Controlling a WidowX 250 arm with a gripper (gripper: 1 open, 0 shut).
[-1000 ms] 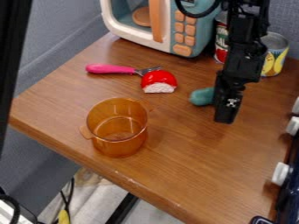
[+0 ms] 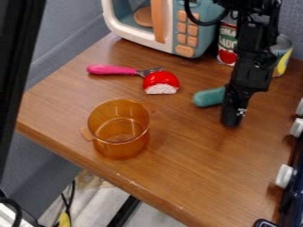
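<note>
My black gripper (image 2: 233, 113) reaches down low over the right part of the wooden table, at the right end of a green cylindrical object (image 2: 208, 97) that lies on its side. Its fingers are dark and overlap one another, so whether they are open or closed on the green object cannot be made out. An amber translucent pot (image 2: 116, 129) stands at the front left, and a red and white toy piece (image 2: 161, 82) lies left of the green object.
A pink-handled utensil (image 2: 113, 70) lies at the back left. A toy microwave (image 2: 159, 25), a red can (image 2: 226, 55) and a yellow can (image 2: 281, 62) stand at the back. A dark unit with white knobs (image 2: 284, 176) borders the right. The front centre is clear.
My gripper has shifted slightly to the right and turned a little over the last second. The green object shows more of its length; the other things are unmoved.
</note>
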